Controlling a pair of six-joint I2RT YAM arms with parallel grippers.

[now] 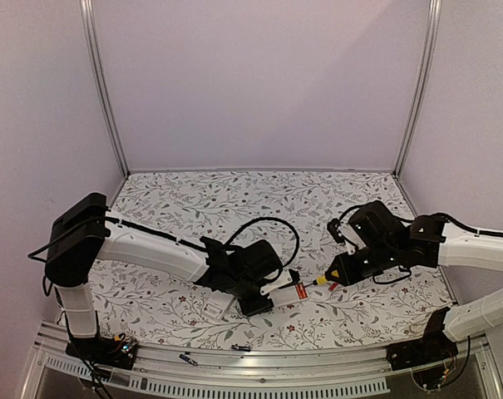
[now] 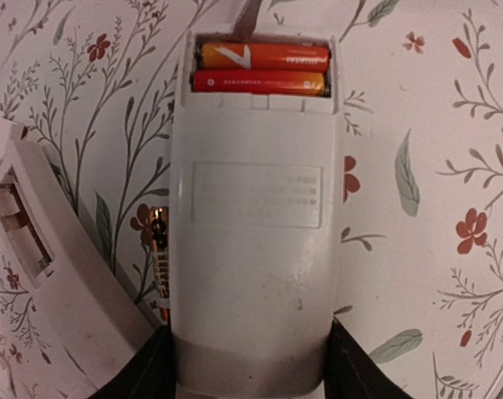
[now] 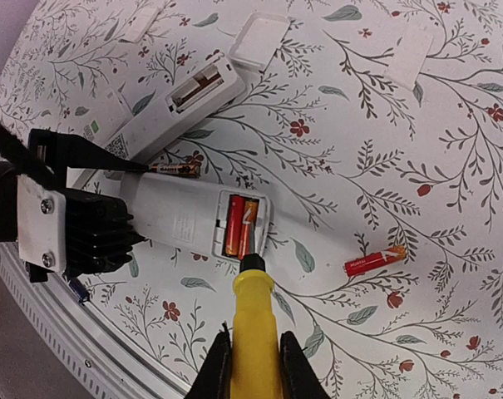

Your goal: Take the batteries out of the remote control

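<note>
A white remote (image 2: 251, 274) lies back side up with two orange-red batteries (image 2: 261, 81) in its open compartment. My left gripper is open, its fingers on either side of the remote's lower end. My right gripper is shut on a yellow-handled tool (image 3: 255, 303). The tool's dark tip (image 2: 247, 18) reaches the compartment's outer edge, by the outer battery; whether it touches the battery I cannot tell. A loose red-orange battery (image 3: 376, 260) rests on the cloth, and a gold-ended one (image 3: 175, 169) lies beside the remote.
Alongside is a second white remote (image 3: 172, 112) with an open compartment. White flat pieces (image 3: 259, 40) lie farther back. Small dark items (image 1: 240, 347) are by the front rail (image 1: 259, 357). The cloth's back half is otherwise clear.
</note>
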